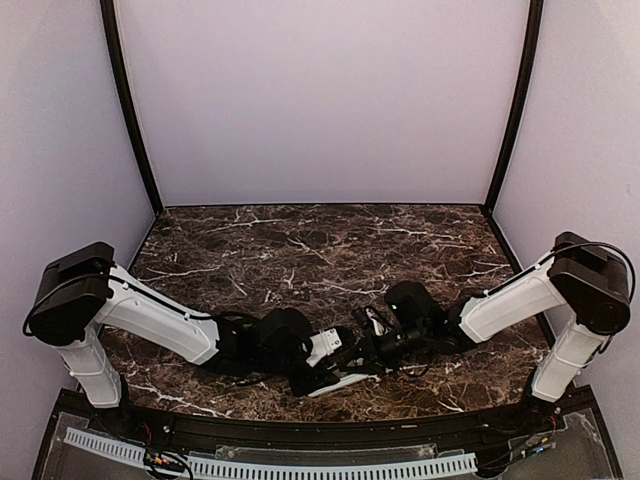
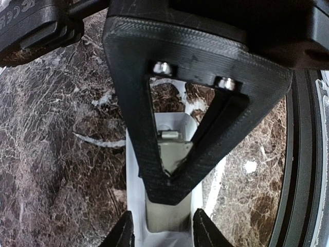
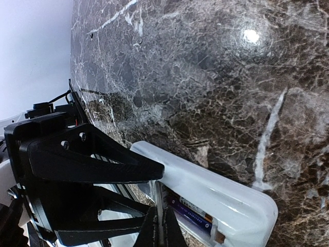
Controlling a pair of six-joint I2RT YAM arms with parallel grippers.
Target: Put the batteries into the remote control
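Observation:
On the table near its front edge lies the white remote control [image 1: 345, 383], largely covered by both arms in the top view. My left gripper is part open, its fingers [image 2: 125, 229] astride the sides of the remote. The right gripper is shut, its tips down at the battery compartment, and a thin pale piece, likely the battery cover seen edge-on, shows between them. Inside the compartment, the right wrist view shows a blue-labelled battery [image 3: 190, 212] beside another battery [image 3: 196, 206]. Part of the compartment is hidden behind the grippers, so whether the batteries are fully seated is unclear.
The dark marble table [image 1: 320, 250] is bare behind the arms. The front frame rail [image 1: 320, 432] runs close to the remote. Both grippers are crowded together over the remote, with little space between them.

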